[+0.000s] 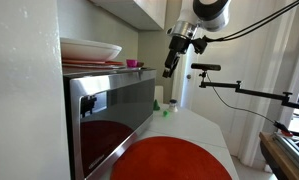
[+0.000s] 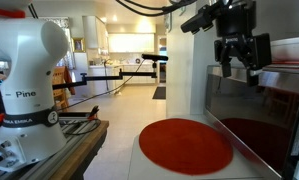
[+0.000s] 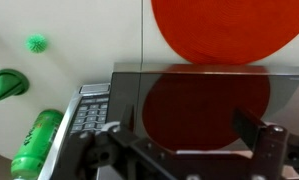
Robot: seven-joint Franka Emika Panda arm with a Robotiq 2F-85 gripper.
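Note:
My gripper (image 2: 240,72) hangs in the air, open, with nothing between its fingers. It is in front of and above the silver microwave (image 1: 109,112), whose dark, glossy door reflects the red mat. In the wrist view the two fingers (image 3: 248,124) stand apart over the microwave's front, with its keypad (image 3: 90,115) to the left. A round red mat (image 1: 169,160) lies flat on the white counter before the microwave door, which looks shut. On top of the microwave are a pink cup (image 1: 131,63) and a white dish (image 1: 89,50).
Beyond the keypad, a green can (image 3: 36,145), a dark green cone-shaped item (image 3: 9,84) and a small green spiky ball (image 3: 36,43) occupy the counter. A cabinet (image 1: 129,12) overhangs the microwave. Bare counter (image 1: 194,125) shows past the mat.

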